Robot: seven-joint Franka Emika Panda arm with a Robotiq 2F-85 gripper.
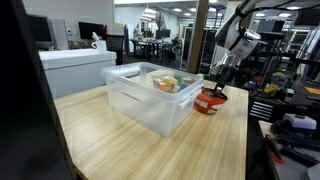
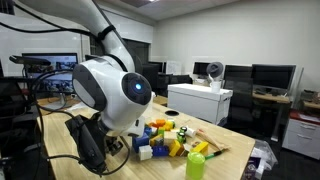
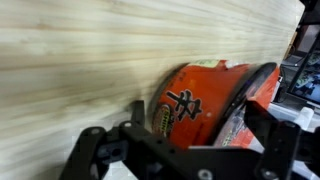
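Note:
At the right end of the table in exterior view 1 is a red object (image 1: pixel 207 104) with a dark upper edge. My gripper (image 1: pixel 213 89) is low over it, though the fingers are small and hard to make out there. The wrist view shows the red object (image 3: pixel 191 92) close up, with a black mark on its side and a black curved rim. My gripper is open, its dark fingers spread to either side in front of that object. Whether either finger touches it I cannot tell. In exterior view 2 the white arm hides the red object.
A clear plastic bin (image 1: pixel 140 99) with several coloured items stands left of the red object. Exterior view 2 shows colourful pieces and a green item (image 2: pixel 196 166) near the arm. The wooden table (image 1: pixel 125 150) is bare in front of the bin.

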